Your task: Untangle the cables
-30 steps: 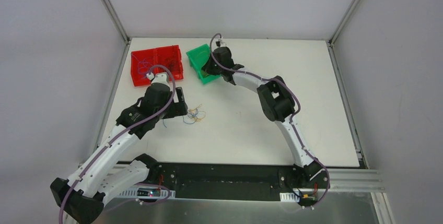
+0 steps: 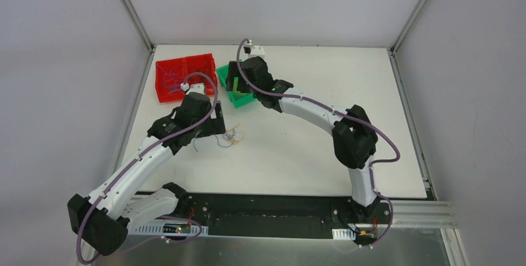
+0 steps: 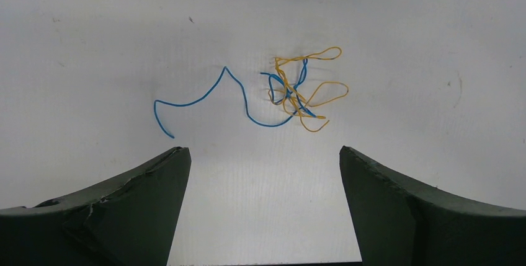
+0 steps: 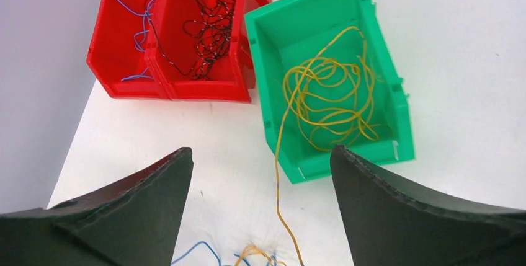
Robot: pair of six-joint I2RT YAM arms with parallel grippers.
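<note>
A tangle of blue cable and orange cable lies on the white table, one blue length trailing left. My left gripper hangs over it, open and empty. My right gripper is open above the green bin, which holds loops of yellow cable. One yellow strand runs out over the bin's near wall and down between the open fingers in the right wrist view, apparently below them, to the bottom edge near the tangle.
Red bins left of the green one hold blue and dark cables. The table's right half is clear apart from my right arm. Walls border the table at the sides and back.
My right arm has risen from the green bin, its elbow swinging toward the front right. The green bin sits slightly nearer the front. My left arm has shifted slightly right.
</note>
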